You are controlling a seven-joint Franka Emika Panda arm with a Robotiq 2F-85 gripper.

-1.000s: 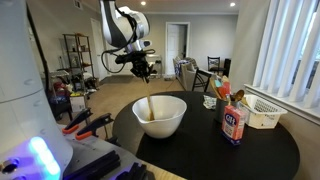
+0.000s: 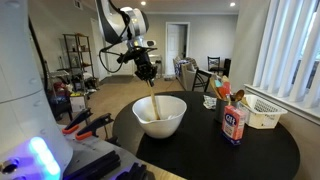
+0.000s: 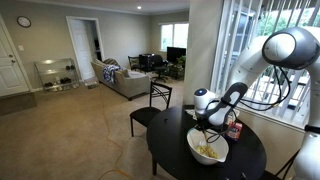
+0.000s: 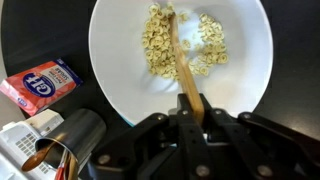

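Note:
A wooden utensil (image 4: 184, 60) is gripped near its upper part by my gripper, which is shut on it. The utensil's far end dips into loose ring-shaped pieces (image 4: 160, 45) on the floor of a white bowl (image 4: 115, 65). In exterior view 1, my gripper (image 2: 147, 76) is above the white bowl (image 2: 165, 126), with the wooden utensil (image 2: 154, 103) slanting down inside; the bowl's wall hides its lower end there. From exterior view 2, loose ring-shaped pieces (image 3: 207, 151) show inside the bowl (image 3: 218, 159).
A red-and-white package (image 2: 233, 123) stands right of the bowl, near a metal holder (image 4: 78, 135) with several utensils. Behind them sits a white basket (image 2: 262, 115). Dark table (image 2: 195, 155) lies bare in front and to the right.
My gripper has shifted slightly right above the bowl, still holding the utensil, whose slant has changed a little. Bowl and package have stayed in place.

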